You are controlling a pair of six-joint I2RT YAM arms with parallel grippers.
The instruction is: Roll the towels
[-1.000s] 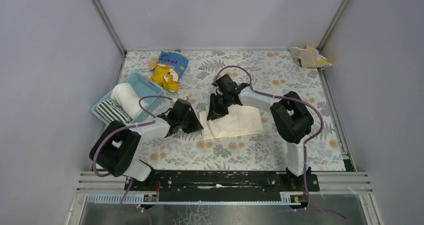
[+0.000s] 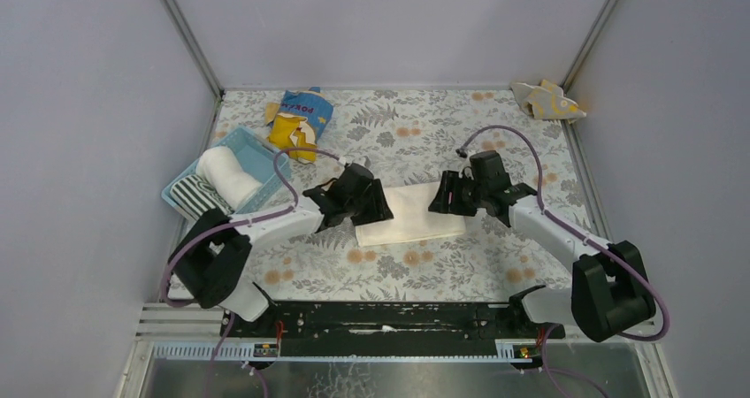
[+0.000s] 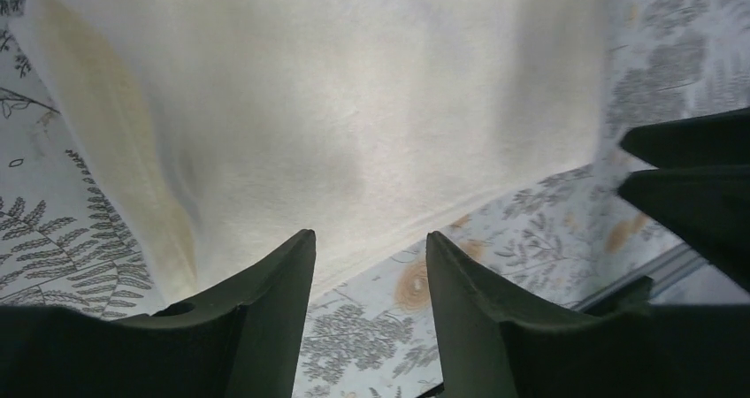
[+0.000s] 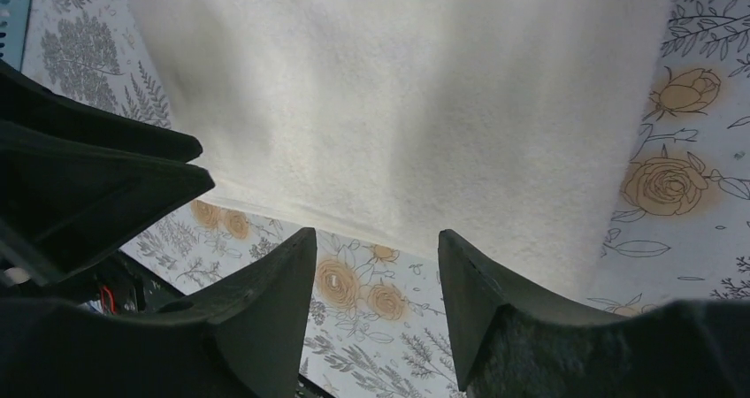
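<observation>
A cream towel [image 2: 409, 221] lies flat on the floral mat at the middle, with a narrow fold along its left edge in the left wrist view [image 3: 133, 133]. My left gripper [image 2: 378, 205] hangs over the towel's left part; its fingers are apart with nothing seen between them [image 3: 371, 239]. My right gripper [image 2: 449, 195] is above the towel's right part, open with nothing between its fingertips.
A blue basket [image 2: 265, 155] at left holds a rolled white towel [image 2: 225, 172] and a striped one [image 2: 196, 195]. A blue-yellow bag [image 2: 301, 122] lies at back left, a patterned cloth [image 2: 548, 102] at back right.
My left gripper has moved right over the towel. My right gripper has moved right, away from the towel's left part.
</observation>
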